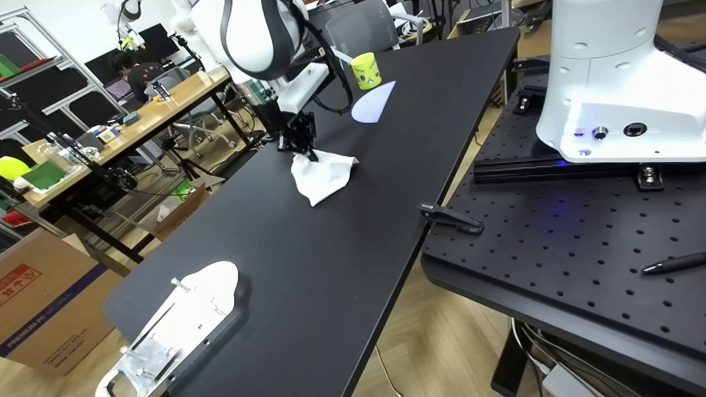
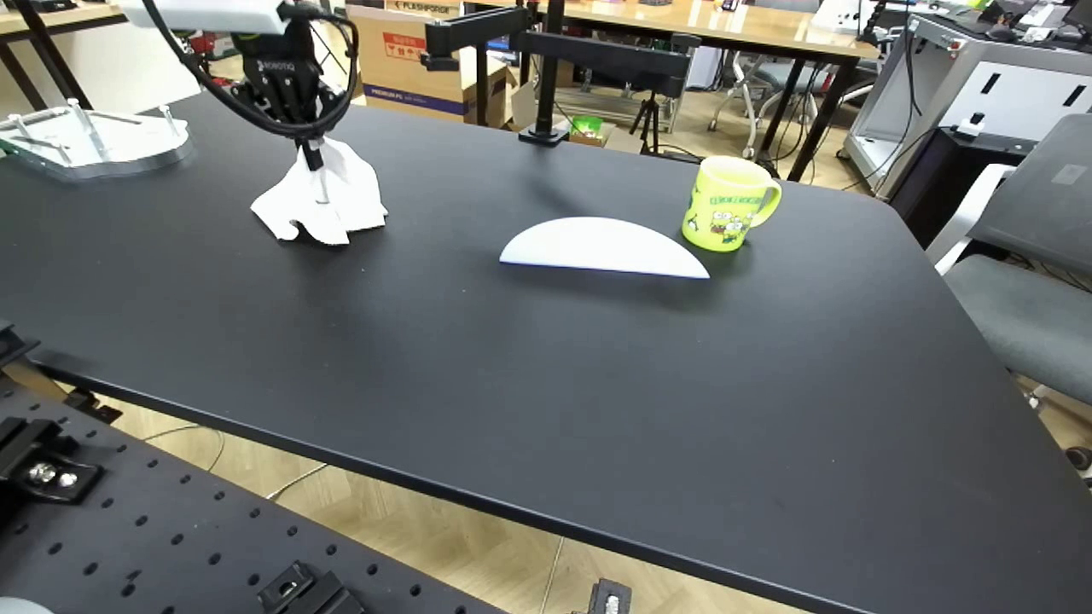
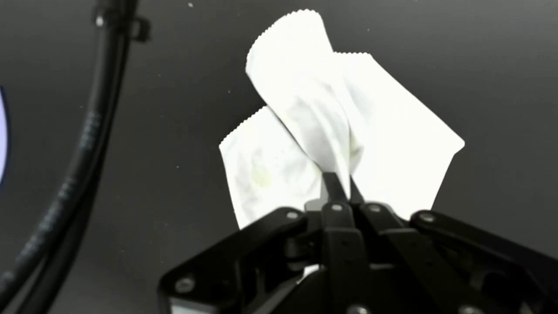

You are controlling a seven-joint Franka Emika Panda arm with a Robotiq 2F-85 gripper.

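Note:
A white cloth (image 3: 403,136) with scalloped edges is pinched in its middle by my gripper, which is shut on it in the wrist view. One fold runs up between the black fingertips. In exterior view 2 the cloth (image 2: 343,194) rises to a peak under my gripper (image 2: 312,159), its corners spreading low over the dark table. From exterior view 1, the cloth (image 1: 321,177) hangs below and toward the camera from my gripper (image 1: 305,151). Whether its lower edges still touch the table is hard to tell.
On the black table (image 2: 573,409), a white half-round piece (image 2: 604,247) lies near a yellow-green mug (image 2: 722,205). A white plate with metal posts (image 1: 188,314) sits at the other end. Much of the table's middle is bare.

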